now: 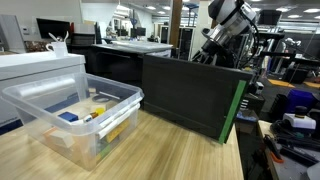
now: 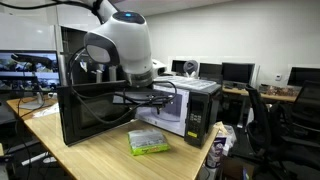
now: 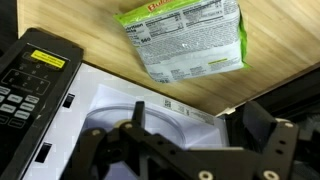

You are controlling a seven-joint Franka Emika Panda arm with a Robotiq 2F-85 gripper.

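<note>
A silver and green food packet (image 2: 148, 138) lies flat on the wooden table in front of a black and white appliance (image 2: 203, 100). From the wrist, the same packet (image 3: 187, 42) fills the top middle, printed side up. My gripper stands open, its dark fingers spread at the bottom of that view, with the packet beyond them and not between them. Exterior view 2 has the gripper (image 2: 155, 99) above table height near the appliance's front, its fingertips hard to make out. Exterior view 1 hides the packet behind the black panel.
A keypad panel (image 3: 28, 88) borders the wrist view's left side. The upright black panel (image 1: 193, 97) with a green edge blocks part of the table. A clear plastic bin (image 1: 80, 120) with small items stands left of it; bare wood lies in front.
</note>
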